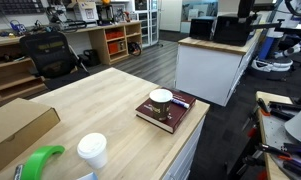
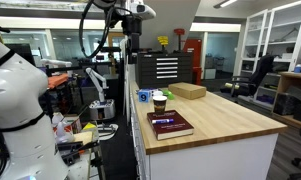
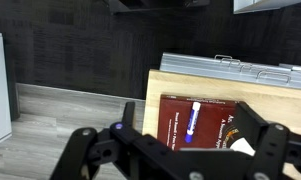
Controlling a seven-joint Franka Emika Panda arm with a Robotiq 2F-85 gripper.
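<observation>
A dark red book [image 1: 162, 113] lies near the table's edge. On it stands a dark cup with a pale rim [image 2: 159, 104]. Beside the cup lies a white and blue marker [image 3: 193, 122], flat on the book's cover. My gripper is high above the tabletop, its black fingers spread wide in the wrist view. Nothing shows between them except the book and marker far below. Only part of the cup's pale top is visible there, behind the right finger. In exterior view 2 the arm hangs at upper left, clear of the table.
A white cup [image 1: 92, 149], a green curved object [image 1: 39, 162] and a cardboard box [image 1: 18, 128] stand farther along the table. The wooden tabletop [image 1: 105, 95] has wide free room beyond the book. Drawer handles [image 3: 235, 66] line the table's side.
</observation>
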